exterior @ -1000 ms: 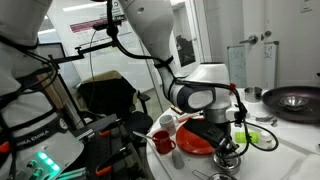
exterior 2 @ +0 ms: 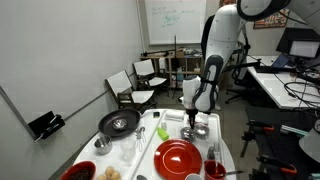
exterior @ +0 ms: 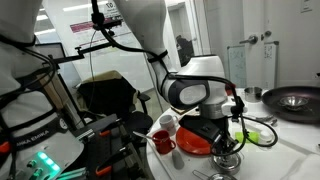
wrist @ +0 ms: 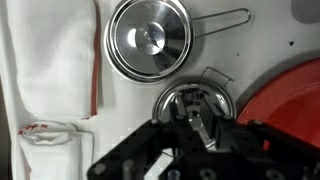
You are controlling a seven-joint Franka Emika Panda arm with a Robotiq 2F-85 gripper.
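In the wrist view, my gripper is dark against a round metal pan with a small wire handle (wrist: 222,76). It covers much of that pan, and how far apart its fingers stand is hard to make out. A second shiny metal strainer or pan (wrist: 150,38), with a long loop handle, lies beside it. From exterior view 1, the gripper (exterior: 226,147) points down at the metal pan (exterior: 229,163), low over or inside its rim. Contact between them is not clear.
A red plate (wrist: 285,105) lies close to the gripper. White cloths (wrist: 55,55) are on its other side. Red mug (exterior: 163,141), black pan (exterior: 292,100) and green items (exterior: 250,136) stand around. A bare strip of white tabletop (exterior: 285,155) lies to the right.
The white wrist housing has risen slightly and looks a little larger or turned. The fingertips stay close to the same metal pan; the objects around look unmoved.
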